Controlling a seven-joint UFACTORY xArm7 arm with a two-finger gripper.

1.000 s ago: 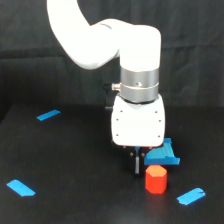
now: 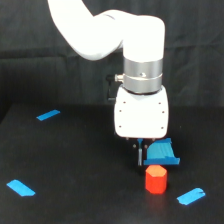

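Observation:
My white arm reaches down from above, and its gripper (image 2: 142, 160) hangs low over the dark table, beside the left edge of a blue object (image 2: 162, 154). That object looks like a small tray or block; its upper left part is hidden behind the gripper's body. Just in front of it stands a red block (image 2: 155, 180) with an angular outline, apart from the fingers as far as shows. The dark fingertips are too small and dim to show whether the fingers are apart or hold anything.
Strips of blue tape lie on the table: one at the back left (image 2: 48, 115), one at the front left (image 2: 20, 188) and one at the front right (image 2: 191, 196). The table's left half is otherwise clear. A dark curtain (image 2: 40, 75) hangs behind.
The arm and gripper have shifted slightly right and up in the view. More of the blue object's back now shows. The red block and the tape strips have not moved.

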